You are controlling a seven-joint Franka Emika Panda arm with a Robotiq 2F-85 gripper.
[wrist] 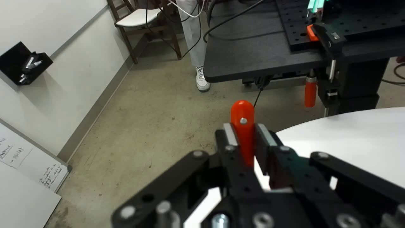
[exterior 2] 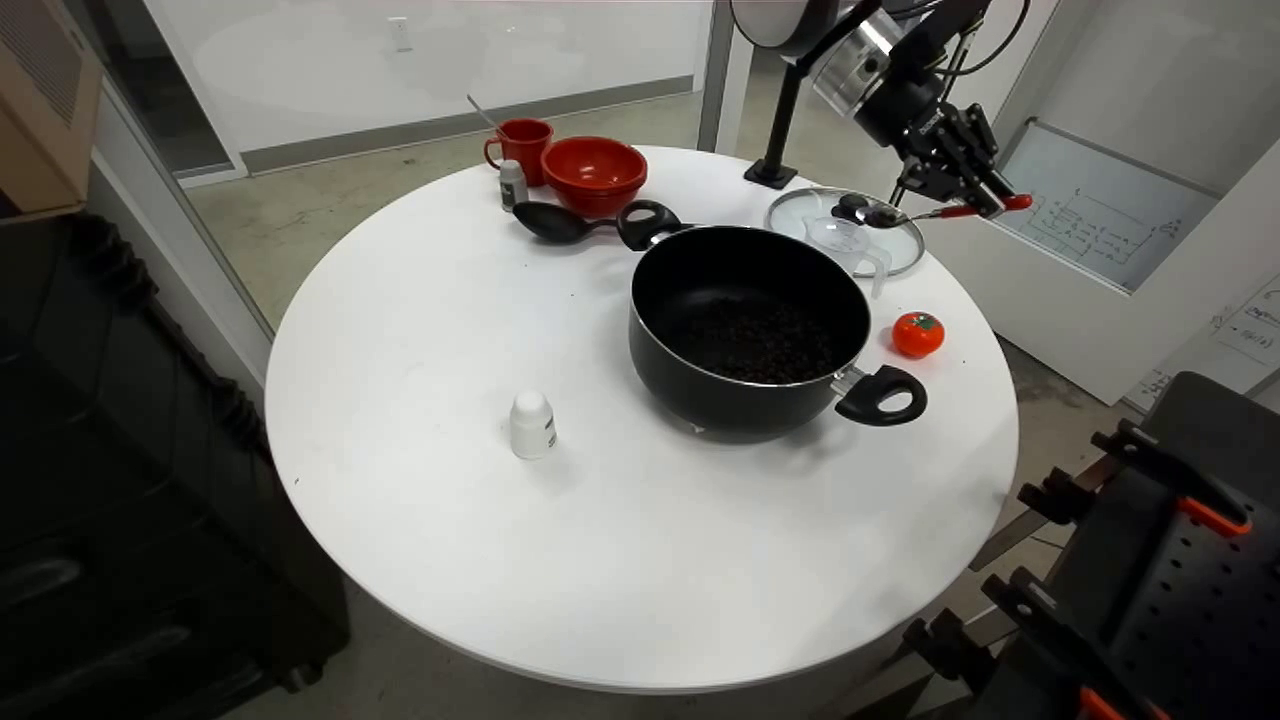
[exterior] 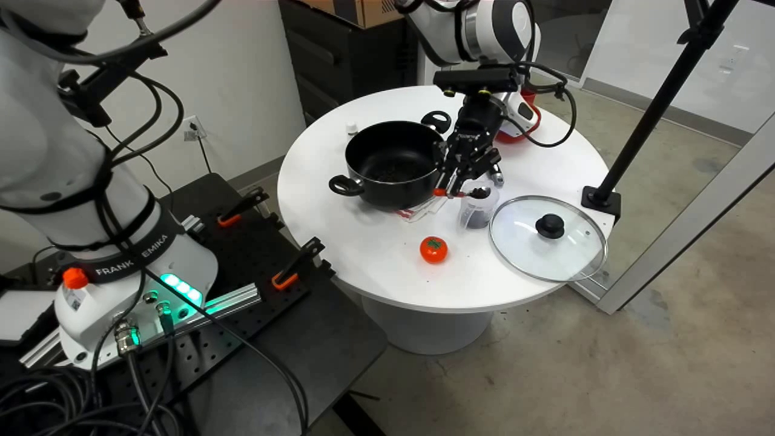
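My gripper [exterior: 453,183] is shut on the red handle of a spoon, held above the table. In the wrist view the red handle [wrist: 243,117] stands between the two fingers. The spoon's bowl [exterior: 479,192] is over or beside the mouth of a clear measuring cup [exterior: 476,212] with dark contents; exactly which is hard to tell. Dark matter shows around the spoon's bowl [exterior 2: 882,217] in the second exterior view. A black two-handled pot [exterior 2: 672,360], with dark bean-like pieces on its bottom, stands beside the cup.
A glass lid [exterior: 519,243] and a tomato [exterior: 433,250] lie near the cup. Red bowls [exterior 2: 594,168], a red mug [exterior 2: 524,146], a black ladle [exterior 2: 552,223] and a white shaker [exterior 2: 531,426] are also on the table [exterior 2: 420,528]. Its left half is mostly clear in the second exterior view.
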